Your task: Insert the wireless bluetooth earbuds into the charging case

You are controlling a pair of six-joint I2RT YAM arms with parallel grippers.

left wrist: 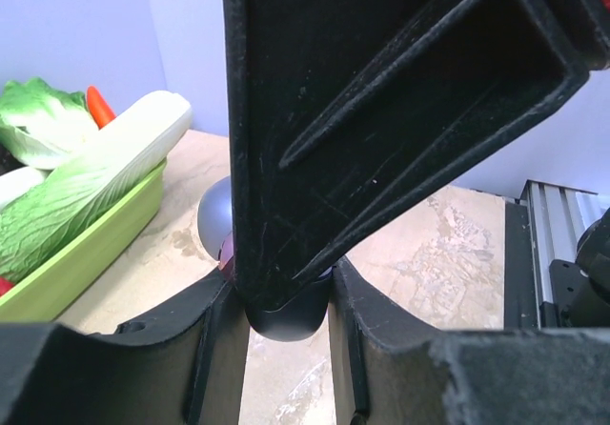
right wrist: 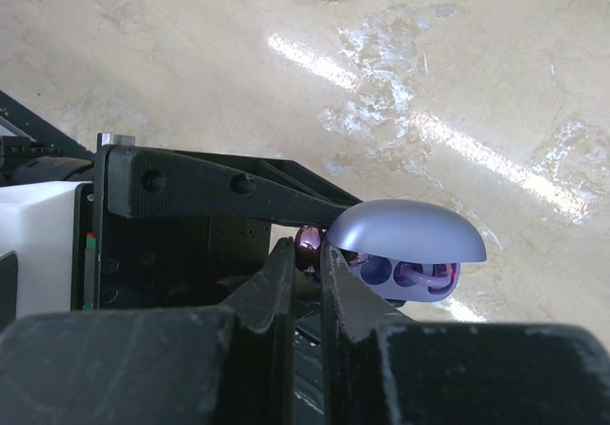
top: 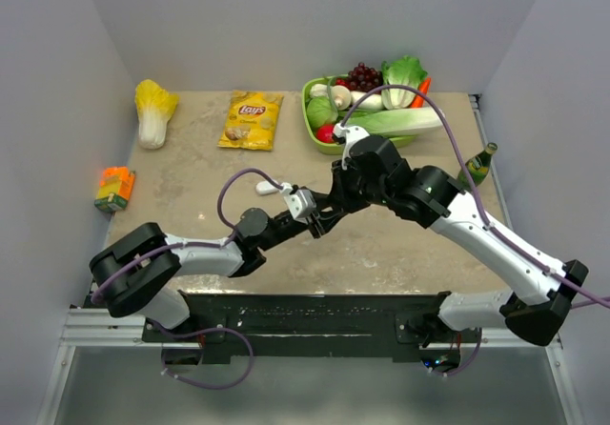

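The charging case [right wrist: 410, 234], grey-purple with its lid up, is in the right wrist view just right of my right fingertips. My left gripper [top: 317, 219] is shut on it. In the left wrist view the case's dark underside [left wrist: 289, 320] shows between those fingers, and its lid [left wrist: 215, 217] sticks out behind. A shiny dark purple earbud [right wrist: 308, 247] sits at the tips of my right gripper, shut on it, right against the case's near end. Whether the earbud is inside a slot I cannot tell. The right gripper's black body [left wrist: 381, 111] hides much of the case from the left wrist.
A small white object [top: 270, 187] lies on the table left of the grippers. Behind stands a green basket [top: 310, 125] of vegetables. A chip bag [top: 252, 120], a yellow-topped cabbage [top: 154, 113], an orange box [top: 115, 189] and a bottle [top: 477, 165] stand farther out. The table front is clear.
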